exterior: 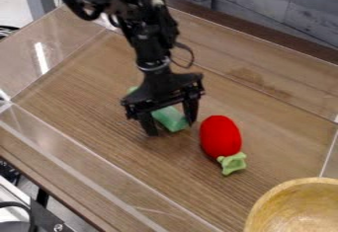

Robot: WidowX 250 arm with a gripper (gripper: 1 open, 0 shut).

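My black gripper (162,113) is low at the middle of the camera view, open, its fingers around a light green object (168,118) that lies on the wooden table (93,157) and is partly hidden by them. To the right lies a red object (220,137) with a green piece (231,164) at its lower end.
A yellow bowl (294,208) sits at the bottom right corner. A grey wooden wall (244,14) stands at the back. The table's left part and back right are clear. Black cables show at the bottom left edge.
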